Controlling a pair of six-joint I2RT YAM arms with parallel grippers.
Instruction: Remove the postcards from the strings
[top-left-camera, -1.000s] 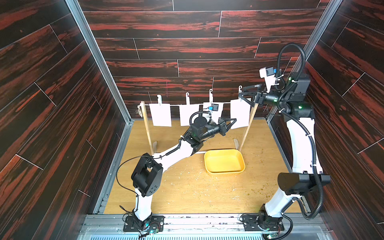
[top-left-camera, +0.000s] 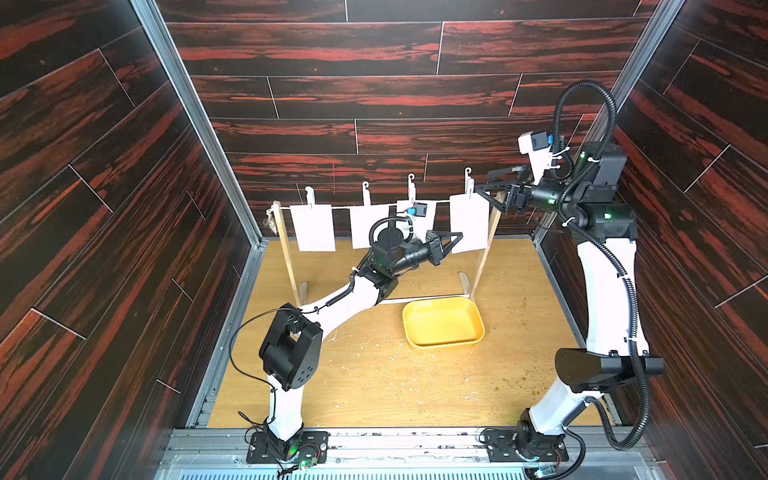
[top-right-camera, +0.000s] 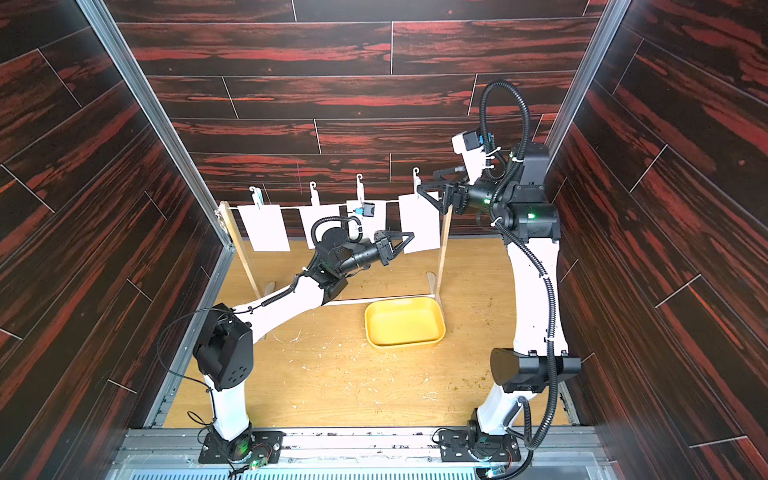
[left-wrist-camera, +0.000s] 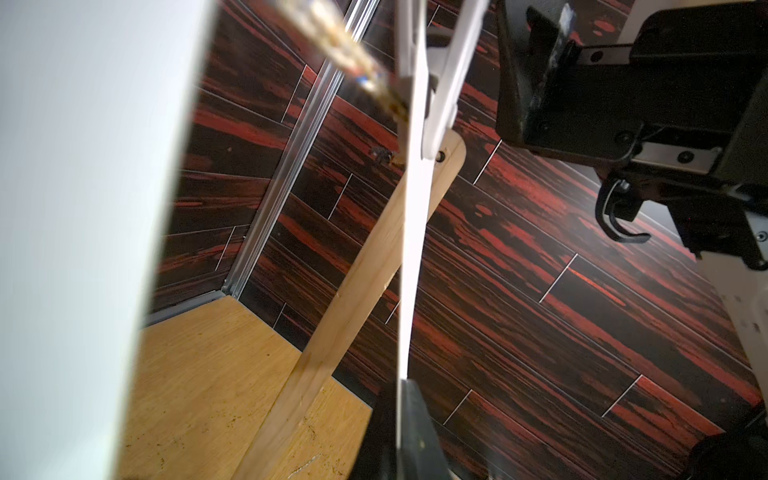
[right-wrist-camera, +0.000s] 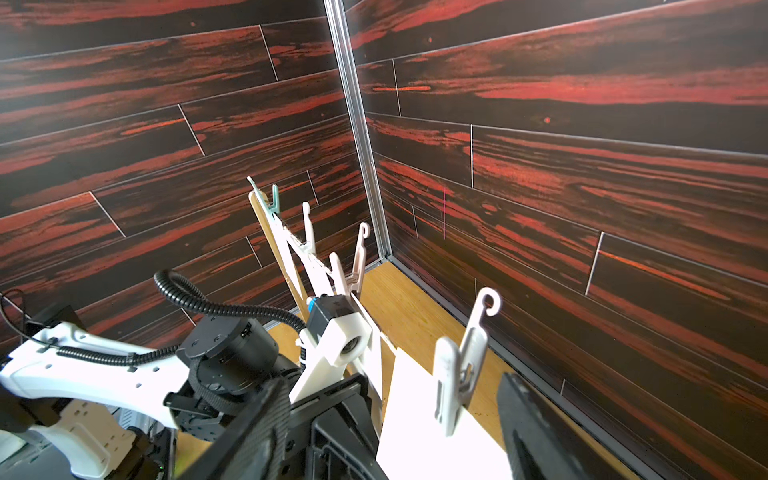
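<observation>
Four white postcards hang by clips from a string: (top-left-camera: 312, 228). My left gripper (top-left-camera: 454, 240) is at the lower part of the rightmost card; in the left wrist view a card stands edge-on at its black fingertip, and whether it grips cannot be told. My right gripper (top-left-camera: 490, 199) is open beside that card's clip (right-wrist-camera: 456, 384), which stands between its fingers in the right wrist view.
The string runs between two wooden posts (top-left-camera: 285, 248) on a stand. A yellow tray (top-left-camera: 444, 341) sits on the table below the right end. The table's front and right areas are clear.
The stand with its cards, and the tray, have shifted left by several pixels. My left gripper has moved left and toward the back; the right arm has risen slightly.
</observation>
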